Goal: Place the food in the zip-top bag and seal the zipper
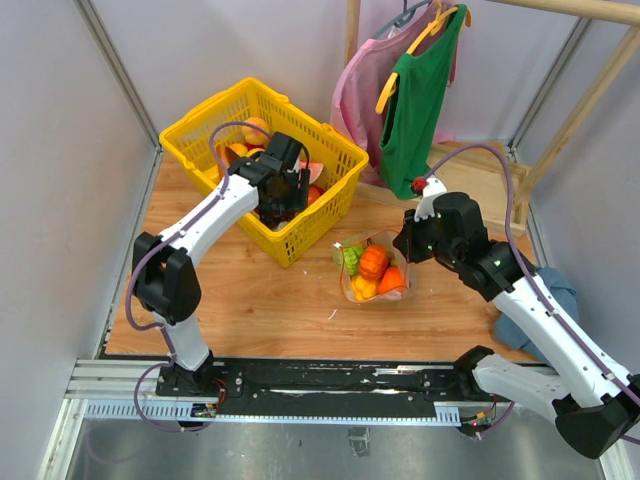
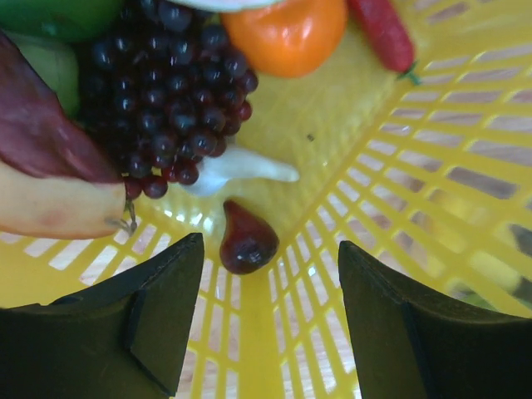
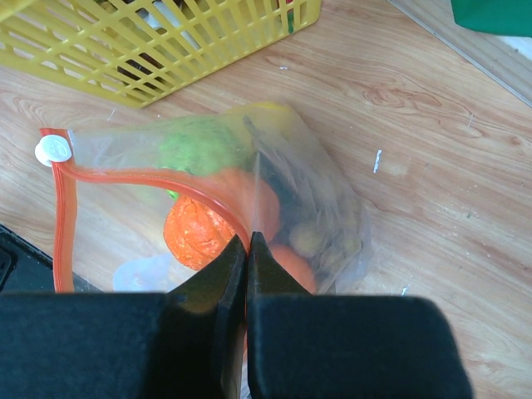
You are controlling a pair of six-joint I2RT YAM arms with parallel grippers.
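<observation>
The zip top bag (image 1: 370,271) (image 3: 307,166) stands open on the table, holding green, orange and yellow food. My right gripper (image 1: 402,240) is shut at the bag's orange-edged rim. My left gripper (image 1: 292,195) is down inside the yellow basket (image 1: 300,240), fingers apart with nothing between them. In the left wrist view a small dark red pear-shaped item (image 2: 248,245) lies just beyond the fingertips, with dark grapes (image 2: 166,100), a tomato-like orange fruit (image 2: 283,33) and a red chili (image 2: 382,33) further away.
A clothes rack with a green top (image 1: 415,110) and a pink top (image 1: 360,110) stands behind. A blue cloth (image 1: 545,310) lies at the right. The table front-left of the bag is clear.
</observation>
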